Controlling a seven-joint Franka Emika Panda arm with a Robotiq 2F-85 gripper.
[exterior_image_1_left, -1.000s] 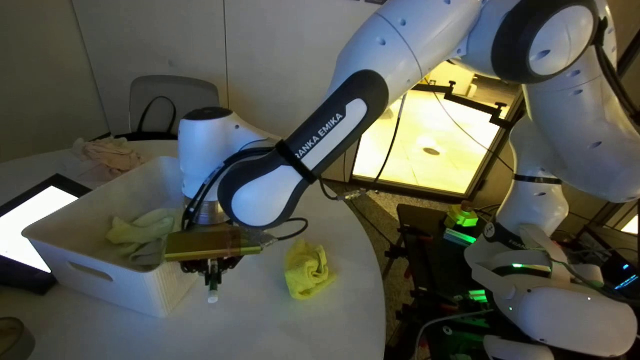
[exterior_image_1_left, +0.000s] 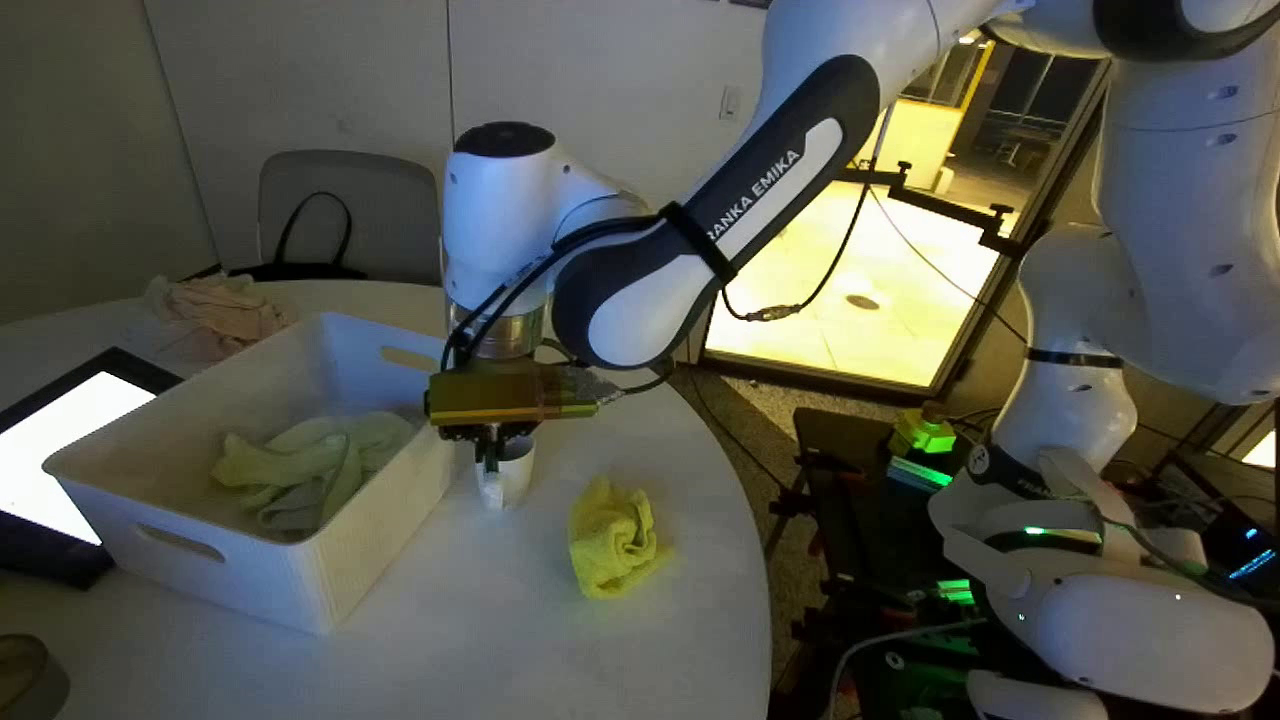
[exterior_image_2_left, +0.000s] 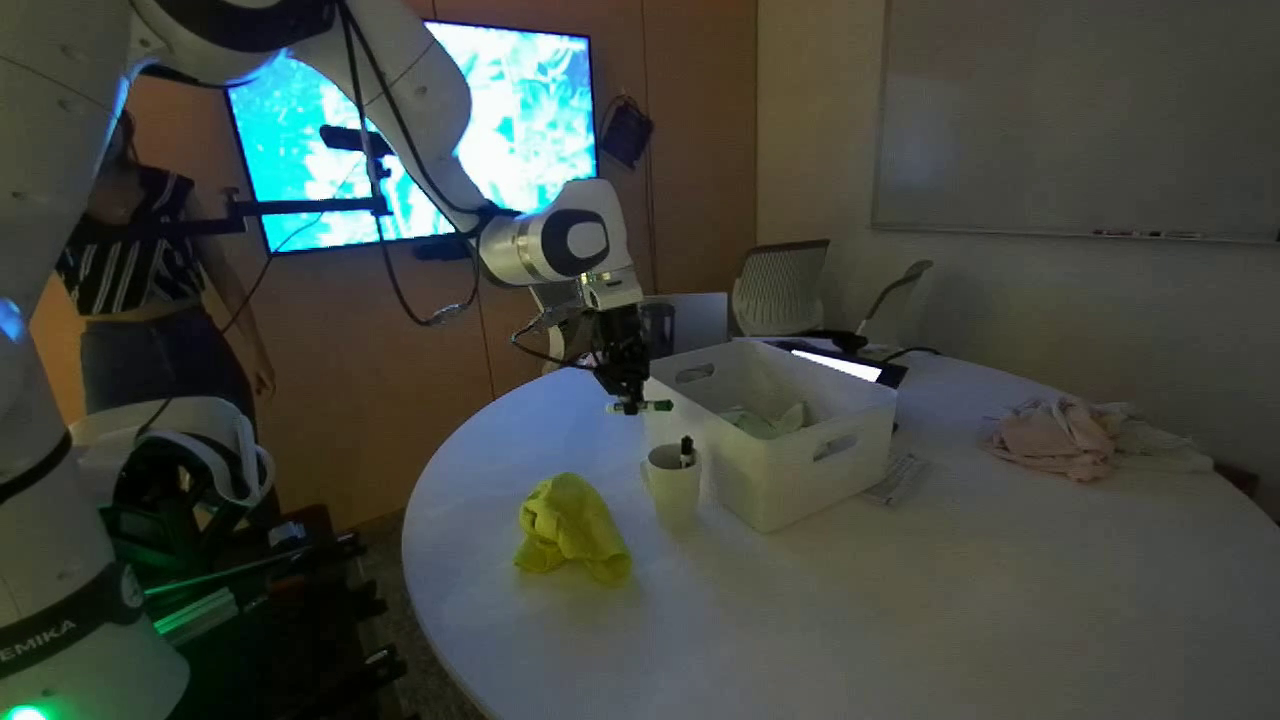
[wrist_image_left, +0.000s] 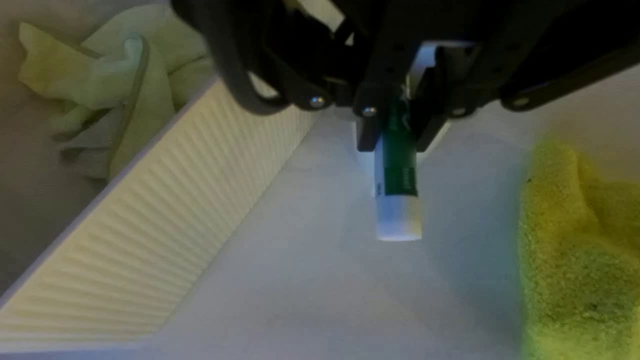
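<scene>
A green marker with a white end (wrist_image_left: 398, 180) is clamped crosswise between the fingers of my gripper, its white end sticking out toward the bottom of the wrist view. Exterior view 2 has the marker (exterior_image_2_left: 656, 407) roughly level, with the gripper (exterior_image_2_left: 629, 400) pointing down above the table beside the bin. Below it in that view stands a white cup (exterior_image_2_left: 674, 490), upright, with a dark-capped marker (exterior_image_2_left: 686, 451) in it. From exterior view 1 the gripper (exterior_image_1_left: 489, 461) partly covers the cup (exterior_image_1_left: 513, 475). The wrist view mostly hides the cup behind fingers and marker.
A white bin (exterior_image_1_left: 324, 588) holding pale cloths (exterior_image_1_left: 314, 462) stands directly beside the cup. On the cup's other side lies a crumpled yellow cloth (exterior_image_1_left: 612, 540). Pink cloth (exterior_image_2_left: 1056, 438) and a lit screen (exterior_image_1_left: 60, 444) are farther off. The front table area is clear.
In exterior view 1, my gripper has moved up and to the right, from in front of the bin's near side to the cup. Bin and yellow cloth have stayed put.
</scene>
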